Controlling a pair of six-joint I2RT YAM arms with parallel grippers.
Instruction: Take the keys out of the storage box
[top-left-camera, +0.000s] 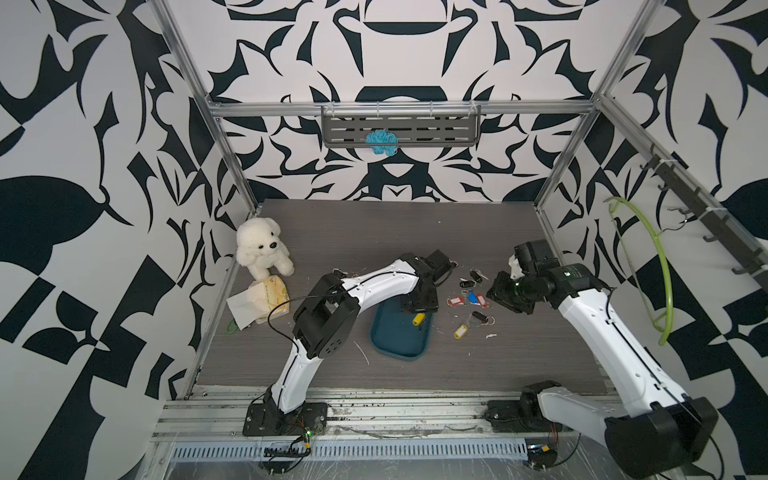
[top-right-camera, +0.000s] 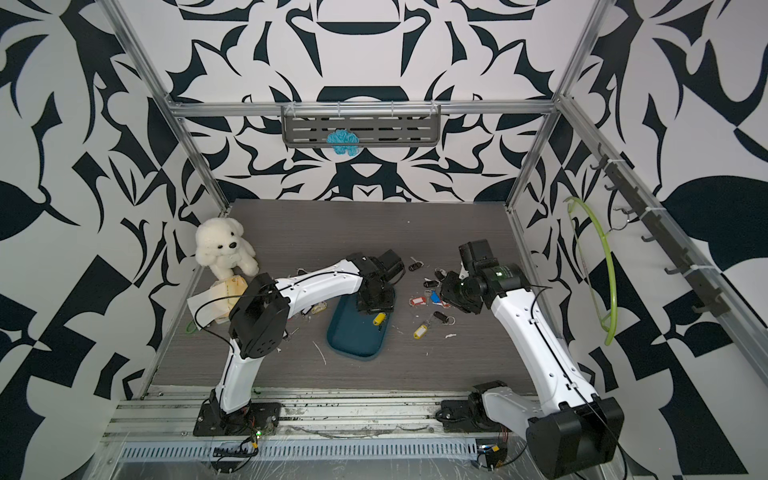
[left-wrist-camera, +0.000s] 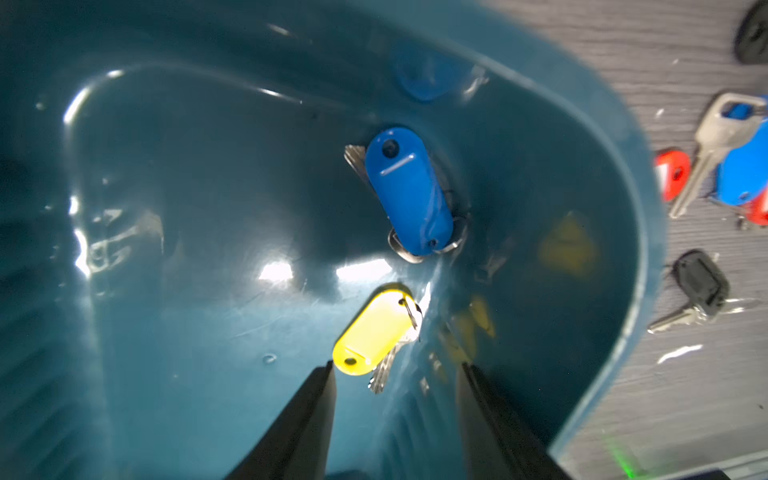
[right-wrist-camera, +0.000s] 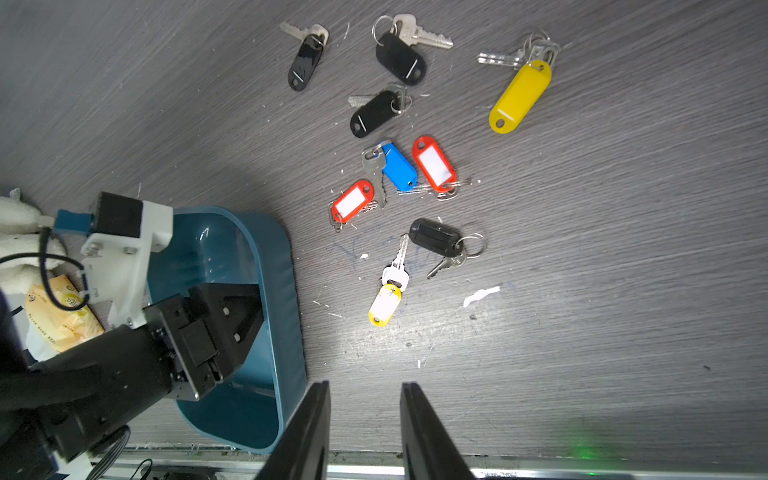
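Note:
Inside the teal storage box (top-left-camera: 390, 345) lie two tagged keys. In the left wrist view one has a blue tag (left-wrist-camera: 409, 192), close to a wall, and the other a yellow tag (left-wrist-camera: 374, 332). My left gripper points down into the box, its fingers apart and empty, with the yellow-tagged key just beyond the fingertips. To the right of the box, my right gripper hangs above the table with a gap between its fingers and nothing in it.
Several tagged keys lie on the table right of the box, among them a red tag (right-wrist-camera: 434, 165), a black tag (right-wrist-camera: 436, 237) and a yellow tag (right-wrist-camera: 520, 97). A white plush dog (top-left-camera: 262, 246) sits far left. The table's right part is mostly clear.

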